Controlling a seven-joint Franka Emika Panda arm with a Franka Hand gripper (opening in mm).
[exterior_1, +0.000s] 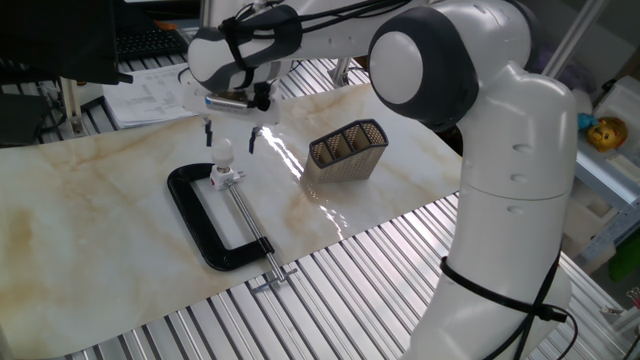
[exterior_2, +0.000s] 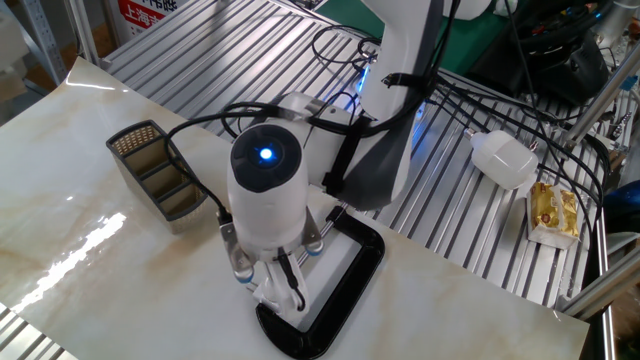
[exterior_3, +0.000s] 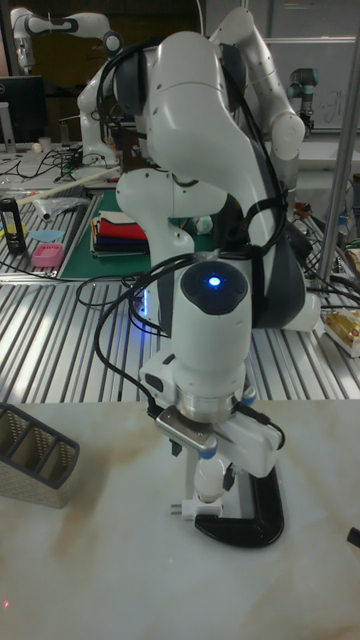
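A white light bulb (exterior_1: 223, 153) stands upright in a white socket (exterior_1: 220, 176) with a plug, at one end of a black C-clamp (exterior_1: 192, 222) lying flat. My gripper (exterior_1: 231, 140) points down just above the bulb, its fingers apart and nothing held between them. In exterior view 3 the bulb (exterior_3: 209, 478) shows below the gripper, close to the fingers, and plug prongs stick out leftward from the socket (exterior_3: 200, 509). Seen from above in exterior view 2, the hand largely covers the bulb and part of the clamp (exterior_2: 345, 295).
A mesh organizer (exterior_1: 346, 152) with several compartments stands beside the clamp. The marble-patterned board (exterior_1: 80, 230) has wide clear areas. A larger white bulb (exterior_2: 503, 160) and a gold-and-white box (exterior_2: 553, 215) lie on the slatted table, away from the board.
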